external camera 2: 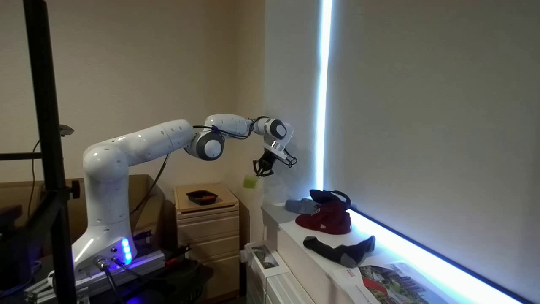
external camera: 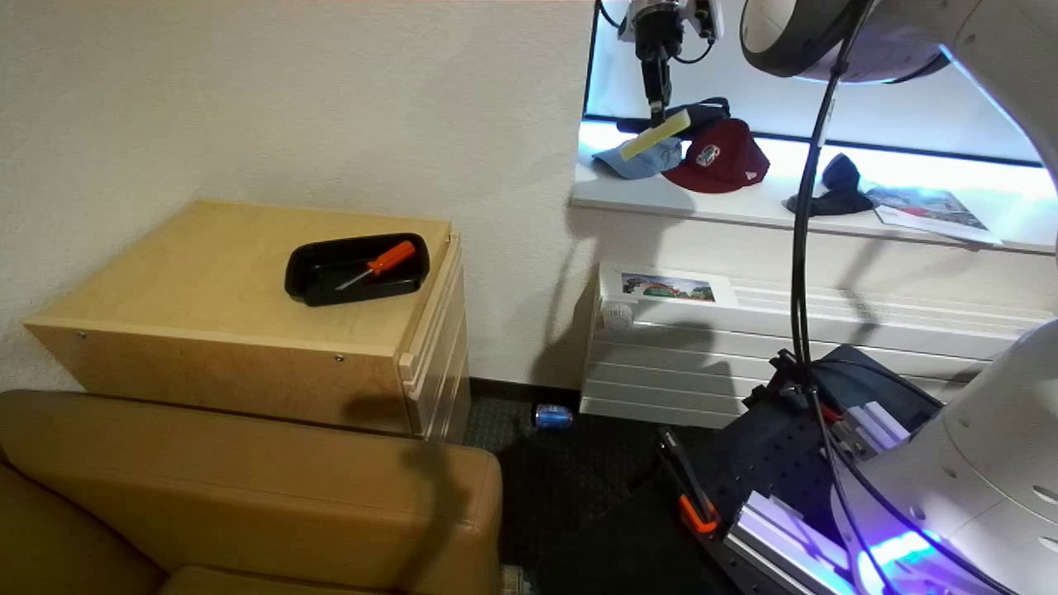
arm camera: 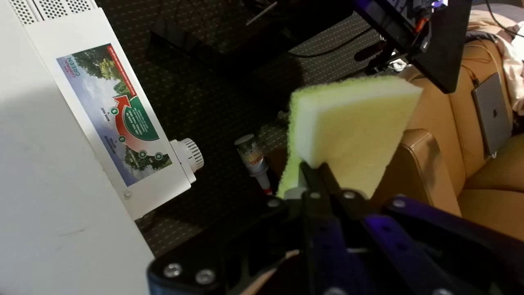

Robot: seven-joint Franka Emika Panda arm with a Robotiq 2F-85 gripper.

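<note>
My gripper point(external camera: 656, 115) hangs in the air at the upper middle of exterior view 1, in line with the window sill. It is shut on a sponge point(arm camera: 361, 130), yellow with a green scouring face. In the wrist view the fingertips point(arm camera: 321, 172) pinch one end of the sponge, and the rest sticks out beyond them. Exterior view 2 shows the sponge point(external camera 2: 250, 182) hanging at the gripper point(external camera 2: 260, 174), clear of every surface. On the wooden cabinet point(external camera: 228, 258) rests a black tray point(external camera: 317, 287) with an orange-handled screwdriver point(external camera: 393, 256) in it.
Several caps, among them a maroon cap point(external camera 2: 329, 218), lie on the sill point(external camera 2: 281, 215) with a dark sock point(external camera 2: 349, 253) and a paper. Below is a white radiator point(external camera: 655, 367). A tan sofa point(external camera: 248, 476) stands before the cabinet, whose left top is bare.
</note>
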